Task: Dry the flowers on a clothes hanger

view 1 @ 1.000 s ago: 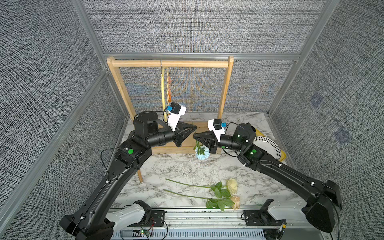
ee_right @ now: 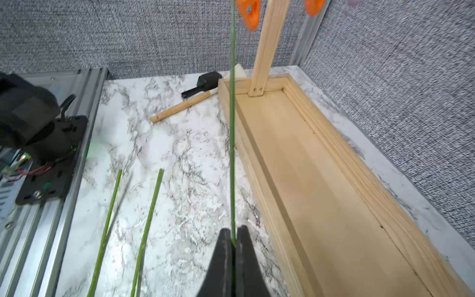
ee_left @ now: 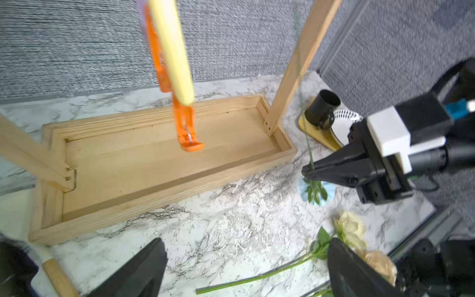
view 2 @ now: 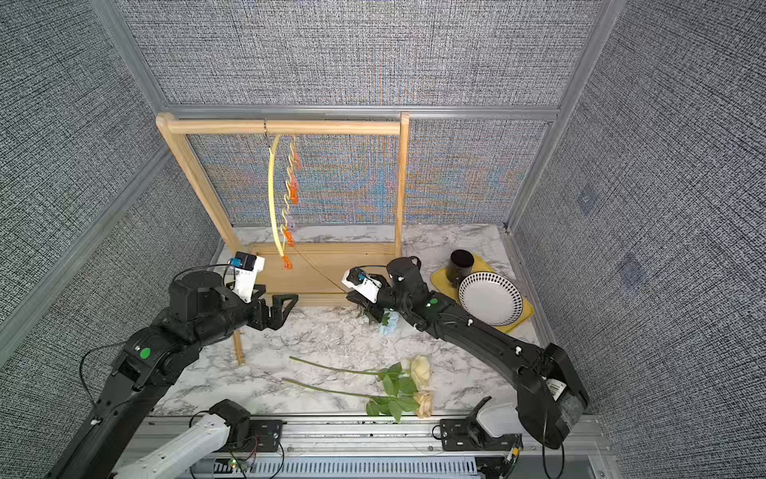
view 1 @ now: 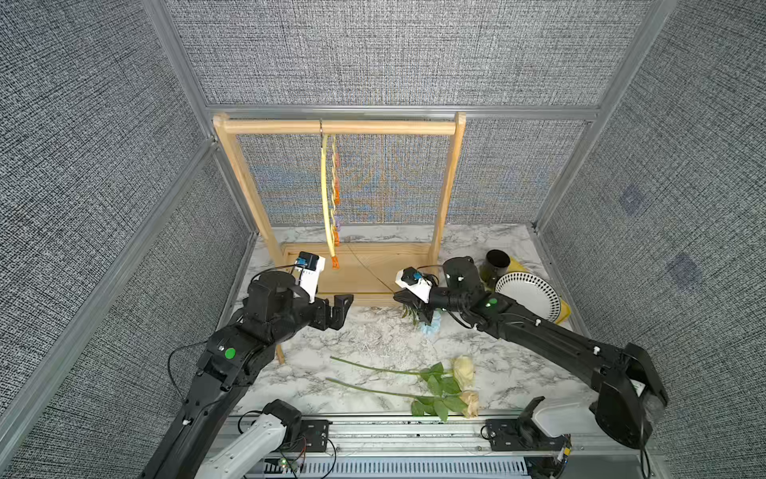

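My right gripper is shut on the thin green stem [ee_right: 232, 148] of a blue flower [ee_left: 304, 190], which hangs head-down below it. My left gripper [view 1: 335, 311] is open with nothing between its fingers, left of the right one. A yellow hanger [view 1: 325, 195] with orange clips [ee_left: 185, 128] hangs from the wooden rack's top bar [view 1: 383, 127]. A cream rose [view 1: 462, 371] and a peach rose [view 1: 470, 403] lie with their stems on the table at the front.
The rack's wooden tray [ee_left: 168, 153] stands at the back. A yellow board [view 2: 518, 319] with a plate [view 2: 488, 297] and black mug [view 2: 461, 263] is at the right. A wooden-handled tool [ee_left: 59, 277] lies at the left.
My left gripper has opened and moved left and down, away from the stem. My right gripper, holding the flower, has shifted slightly right and down, and the stem now slants more.
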